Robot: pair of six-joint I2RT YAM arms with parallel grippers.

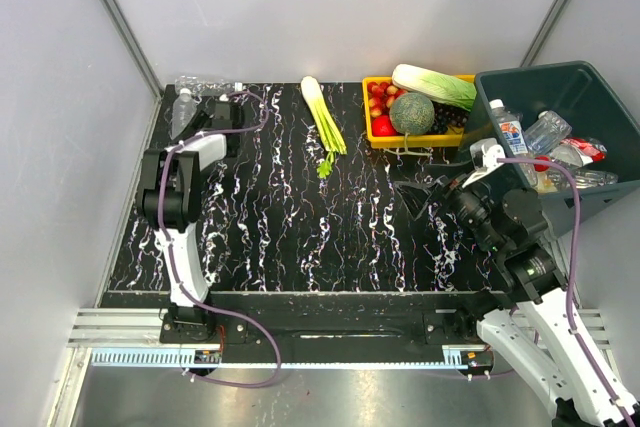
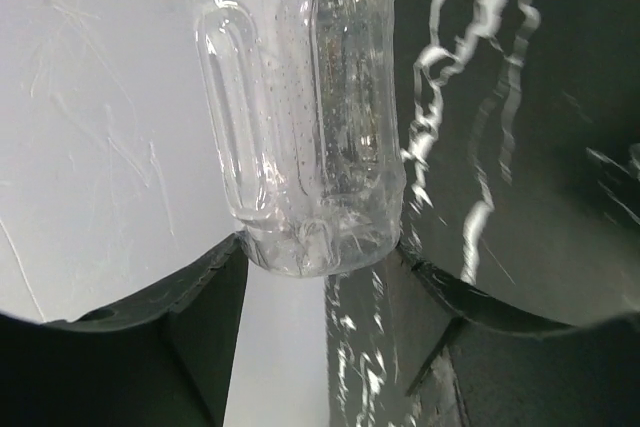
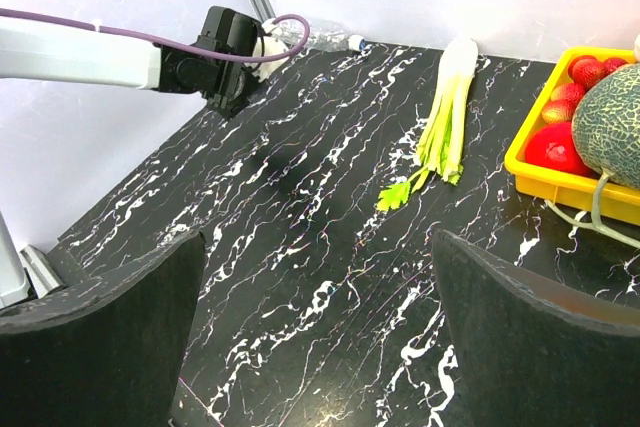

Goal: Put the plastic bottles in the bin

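Note:
My left gripper is at the back-left corner, its fingers either side of the bottom of an upright-looking clear bottle (image 2: pixel 300 107), seen large in the left wrist view; whether they grip firmly is unclear. In the top view this bottle (image 1: pixel 183 112) is beside another clear bottle (image 1: pixel 205 85) lying along the back edge. The green bin (image 1: pixel 590 87) at the right holds several bottles. My right gripper is open, empty, over the table in front of the yellow crate.
A celery bunch (image 1: pixel 325 122) lies at the back middle. A yellow crate (image 1: pixel 400 142) of vegetables and fruit stands left of the bin. The middle of the black table is clear.

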